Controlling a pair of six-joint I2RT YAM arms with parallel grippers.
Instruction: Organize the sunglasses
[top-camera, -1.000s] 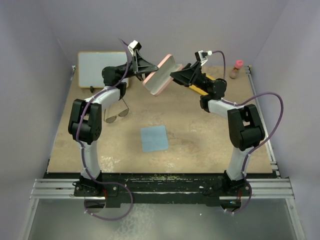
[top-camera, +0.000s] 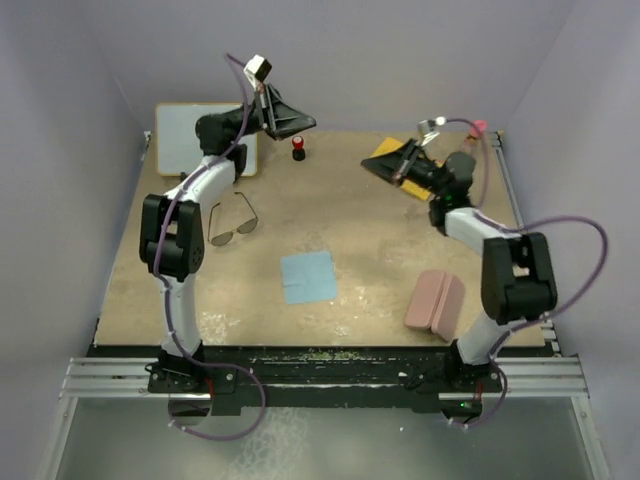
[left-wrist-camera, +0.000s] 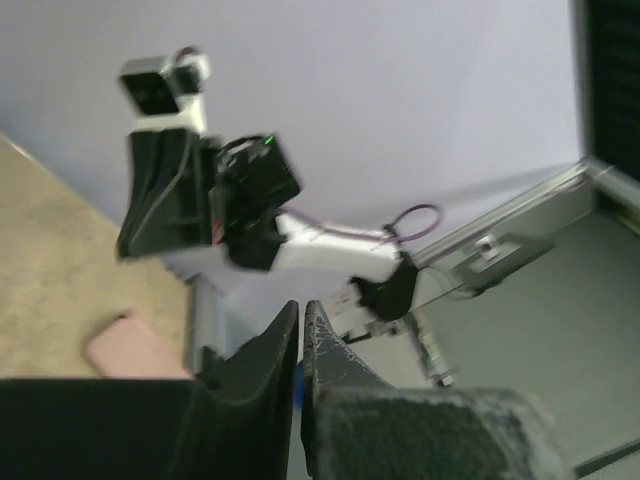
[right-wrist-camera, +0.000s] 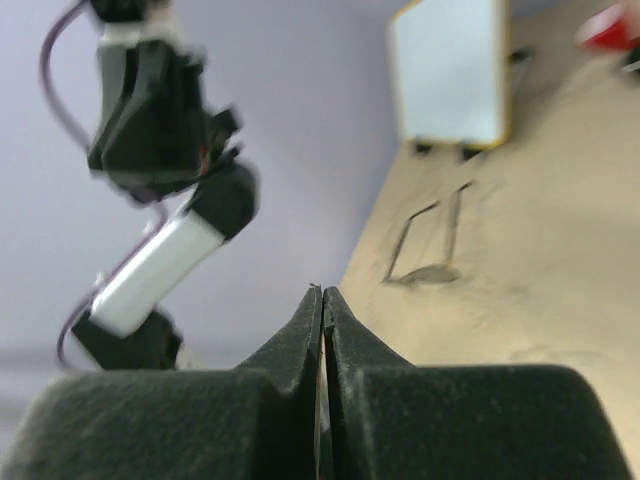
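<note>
Sunglasses (top-camera: 234, 228) with dark lenses lie with temples unfolded on the left of the table; the right wrist view shows the frame (right-wrist-camera: 432, 274) too. A pink case (top-camera: 435, 302) rests at the front right, its two halves side by side; part of that case (left-wrist-camera: 130, 345) shows, blurred, in the left wrist view. My left gripper is raised at the back left, its fingers drawn together with only a thin sliver between them. My right gripper is shut and empty, up over the right half. Both are well away from the case and the sunglasses.
A pale blue cloth (top-camera: 309, 277) lies flat near the middle front. At the back are a white board (top-camera: 190, 140), a small red-and-black item (top-camera: 298, 147), a yellow item (top-camera: 415, 190) partly under the right arm, and a pink-topped bottle (top-camera: 478, 131). The centre is clear.
The pink case was held between both grippers; now it is at the front right. My right gripper closed at the edge of the case but didn't catch hold of it. The right arm has swung right.
</note>
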